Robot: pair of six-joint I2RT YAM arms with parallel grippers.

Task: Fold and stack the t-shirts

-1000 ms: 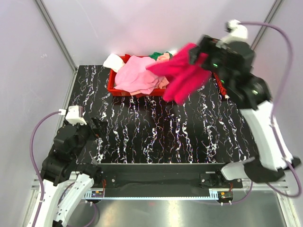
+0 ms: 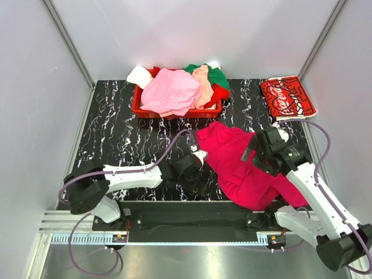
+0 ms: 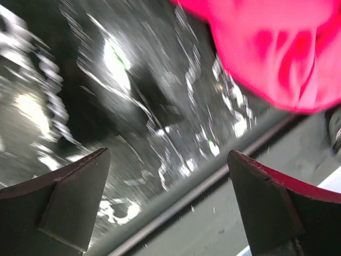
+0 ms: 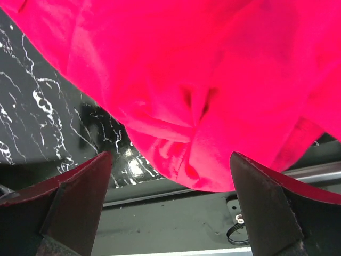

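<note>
A crimson shirt (image 2: 238,165) lies loosely spread on the right half of the black marble table, wrinkled in the right wrist view (image 4: 160,80). My left gripper (image 2: 197,183) is low near the front centre, just left of the shirt; its fingers stand open over bare tabletop and the front edge in the left wrist view (image 3: 168,200). My right gripper (image 2: 250,151) is over the shirt, open with nothing held (image 4: 170,197).
A red bin (image 2: 145,114) of mixed shirts, pink, white, peach, green and red, stands at the back. A red Coca-Cola printed item (image 2: 288,96) lies back right. The left side is clear; walls enclose three sides.
The crimson shirt, earlier held up by my right gripper, now lies on the table. The right arm came down toward the front; my left gripper swung rightward to the front centre.
</note>
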